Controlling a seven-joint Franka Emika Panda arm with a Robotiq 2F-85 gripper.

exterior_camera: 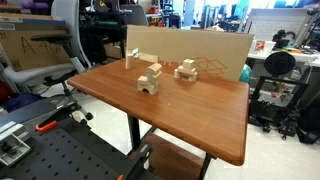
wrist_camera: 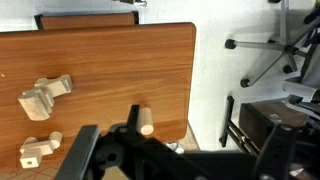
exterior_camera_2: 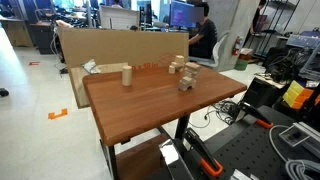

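A light wooden cylinder (wrist_camera: 146,121) stands near the table's edge in the wrist view. My gripper is open there, beside the cylinder in the picture, with nothing seen held. A stack of pale wooden blocks (wrist_camera: 45,95) lies to the left; a second small block group (wrist_camera: 40,149) is below it. In exterior view 1 one block stack (exterior_camera: 149,80) is near the table's middle, and another block group (exterior_camera: 186,70) sits farther back. Exterior view 2 shows the cylinder (exterior_camera_2: 126,75) upright on the left and a block stack (exterior_camera_2: 187,80) on the right. Neither exterior view clearly shows the gripper.
The brown table (exterior_camera: 205,110) has broad bare areas around the blocks. A cardboard panel (exterior_camera_2: 140,47) stands along one edge. Beyond the table, an office chair's base (wrist_camera: 283,45) stands on the floor. Black robot-base equipment (exterior_camera: 60,155) sits low in exterior view 1.
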